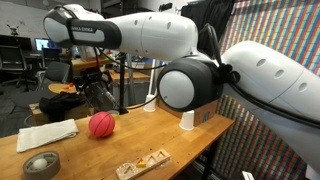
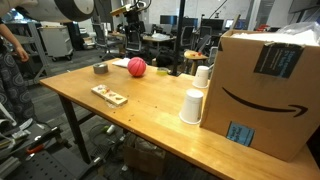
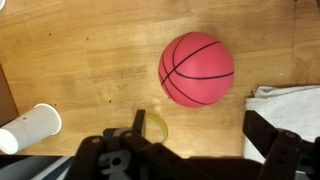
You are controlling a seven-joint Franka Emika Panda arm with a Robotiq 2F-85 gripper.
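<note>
A red ball (image 3: 196, 69) with dark basketball lines rests on the wooden table (image 3: 90, 60), near the middle of the wrist view. It also shows as a red ball (image 1: 102, 124) in exterior view 1 and beside a white cloth in exterior view 2 (image 2: 137, 67). My gripper is open, its dark fingers wide apart at the bottom of the wrist view. No object shows between them. The gripper hangs above the table, apart from the ball. A yellow ring-like item (image 3: 156, 127) lies near the left finger.
The folded white cloth (image 1: 47, 135), tape roll (image 1: 41, 165) and wooden block with holes (image 1: 144, 165) lie around the ball. White cups (image 2: 191, 106) and a large cardboard box (image 2: 260, 90) occupy the other end. Bare table lies between block and box.
</note>
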